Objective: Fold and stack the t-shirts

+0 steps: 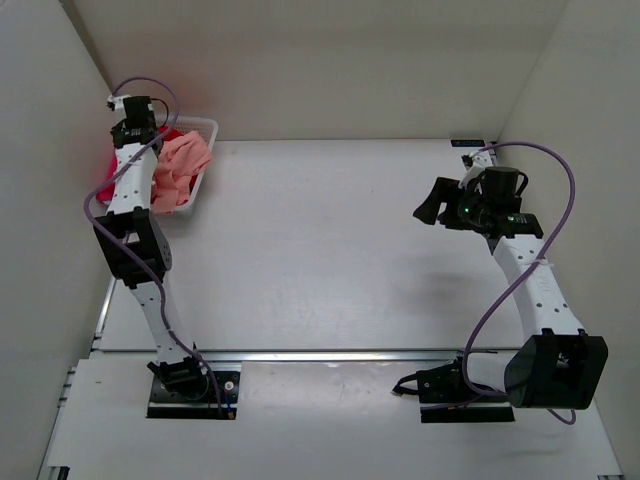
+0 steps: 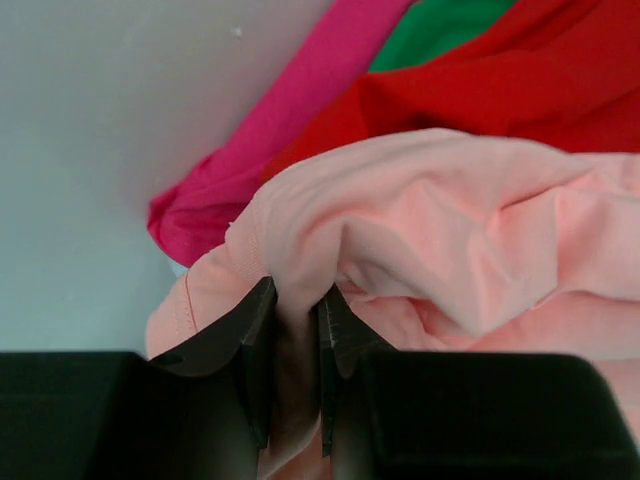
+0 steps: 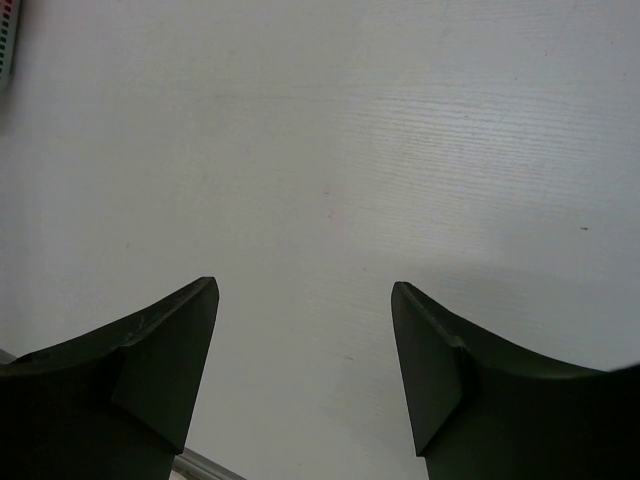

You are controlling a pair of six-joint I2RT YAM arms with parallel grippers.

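Note:
A white basket (image 1: 208, 130) at the top left holds folds of clothing: a light pink shirt (image 1: 180, 165) (image 2: 440, 220), a red one (image 2: 560, 70), a magenta one (image 2: 205, 200) and some green cloth (image 2: 435, 25). My left gripper is over the basket, a bunched fold of the light pink shirt between its fingers. My right gripper (image 1: 432, 205) is open above the bare white table at the right, nothing between its fingers.
The white table (image 1: 310, 250) is clear across its middle. Walls stand behind and at both sides; the basket is close to the left and back walls. A metal rail (image 1: 300, 357) runs along the front edge.

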